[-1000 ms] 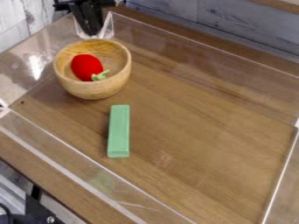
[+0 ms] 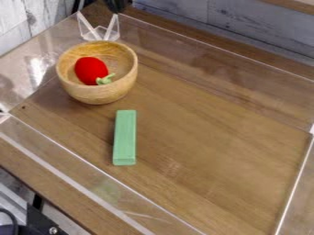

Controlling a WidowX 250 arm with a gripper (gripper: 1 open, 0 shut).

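A wooden bowl (image 2: pixel 120 81) sits at the upper left of the tabletop, holding a red fruit or vegetable (image 2: pixel 90 67) with a green stem. A flat green bar (image 2: pixel 125 138) lies below it, lengthwise toward the front. Just behind the bowl is a white, pronged object (image 2: pixel 98 29), too small to identify. Only a dark part of the arm shows at the top edge above it; the fingertips cannot be made out.
The wooden tabletop (image 2: pixel 221 128) is clear across its middle and right. Transparent strips run along its left and right edges. Grey plank walls stand at the back and left.
The dark arm and gripper have moved up, mostly out of the top of the view, uncovering more of the white object behind the bowl. The bowl, fruit and green bar are unmoved.
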